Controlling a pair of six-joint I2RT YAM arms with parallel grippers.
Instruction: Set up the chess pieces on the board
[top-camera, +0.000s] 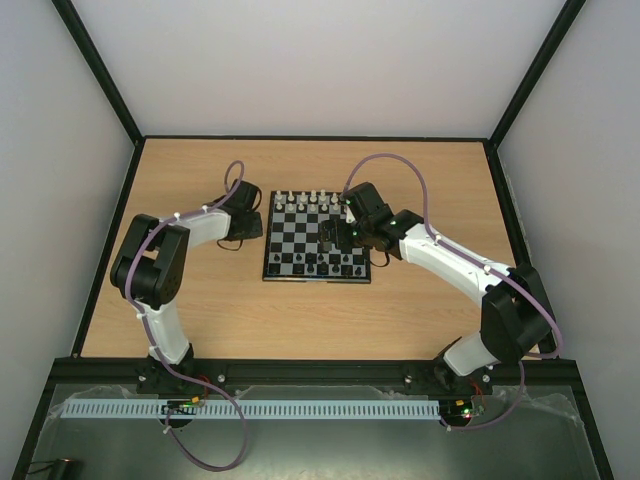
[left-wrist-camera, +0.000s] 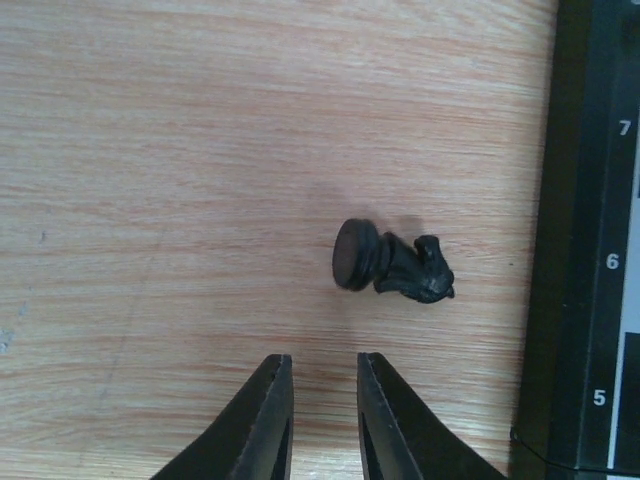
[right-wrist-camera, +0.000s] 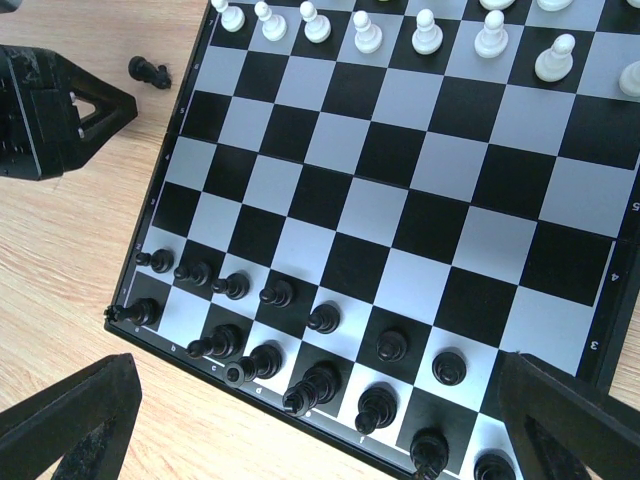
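Note:
The chessboard (top-camera: 300, 240) holds rows of white pieces along the back and black pieces along the front. A black knight lies on its side on the wood left of the board, also visible in the right wrist view (right-wrist-camera: 150, 72). My left gripper points at it from just in front, its fingers part open with nothing between them. My right gripper hangs over the black pieces' end of the board, its fingers wide apart and empty.
The board's dark rim (left-wrist-camera: 570, 300) runs close right of the knight. The wooden table (top-camera: 180, 330) is otherwise clear around both arms.

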